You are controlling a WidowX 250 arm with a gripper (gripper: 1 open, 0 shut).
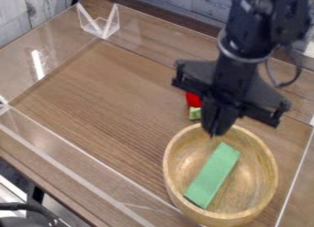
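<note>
The dark gripper (218,111) hangs over the back part of a wooden bowl (185,180) at right, its fingers pointing down; whether anything is between them cannot be told. A green block (212,176) lies inside the bowl. Behind the gripper, a red object (193,99) with a small green part below it is partly hidden.
The wooden table (92,102) is mostly clear across its left and middle. A clear plastic container (95,24) stands at the back left. A dark cable shows at the bottom-left corner.
</note>
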